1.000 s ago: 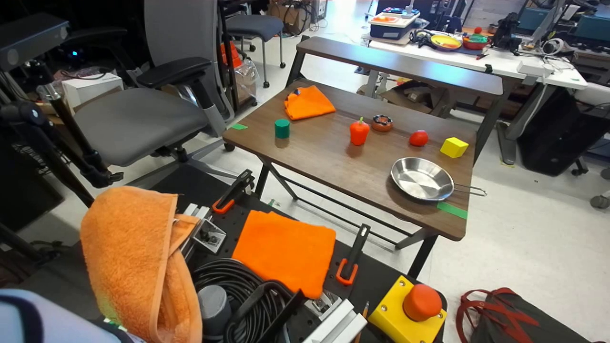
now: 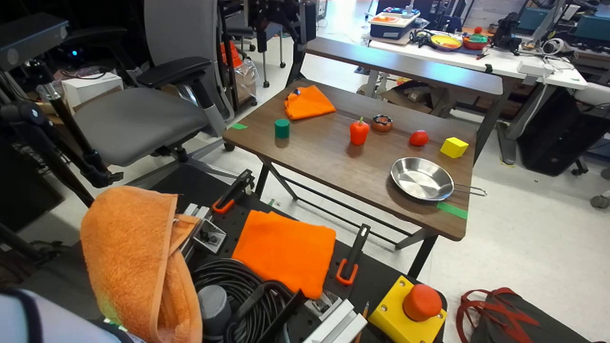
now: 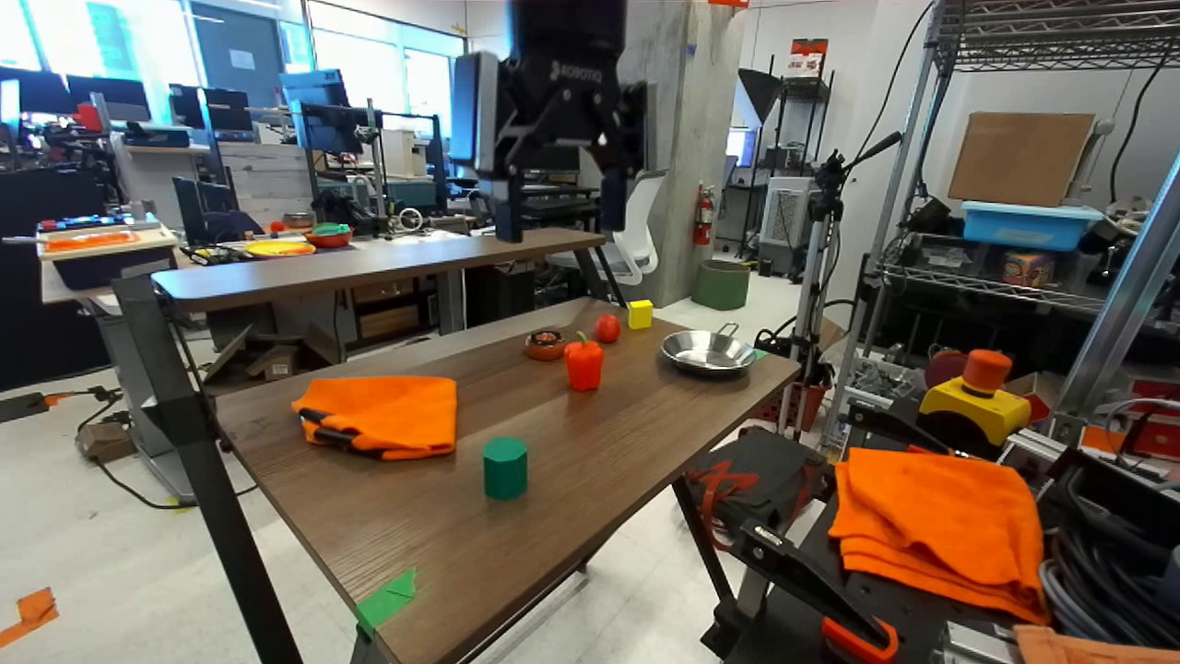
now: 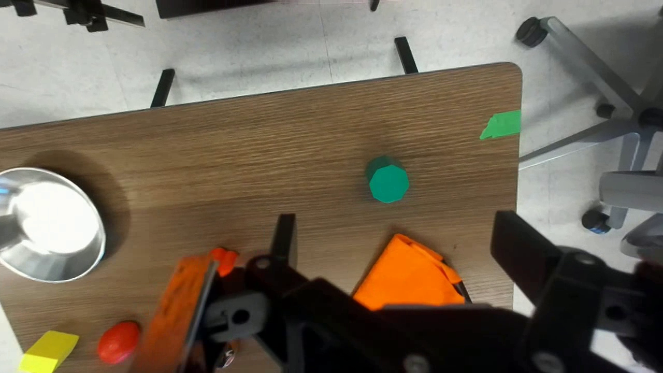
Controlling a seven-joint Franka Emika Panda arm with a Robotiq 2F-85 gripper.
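Wide apart stand the fingers of my gripper, with nothing held; in exterior view 2 the gripper [image 3: 561, 216] hangs well above the table. A green prism [image 4: 389, 183] stands on the wood top, seen past the fingertips in the wrist view. The folded orange cloth [image 2: 309, 103] lies near the back left in exterior view 1. Toward the middle are a red pepper [image 2: 359, 132] and a small brown bowl [image 2: 381, 122] with something inside. Further right sit a red ball-like item [image 2: 419, 137], a yellow block [image 2: 454, 147] and an empty steel pan [image 2: 421, 179].
A raised shelf [image 2: 400, 63] runs along the table's back edge. Green tape [image 2: 452, 209] marks a front corner. Bare wood [image 2: 320, 154] lies between the prism and the pan. A grey chair [image 2: 143, 114] stands beside the table's left end.
The tabletop objects have not moved.
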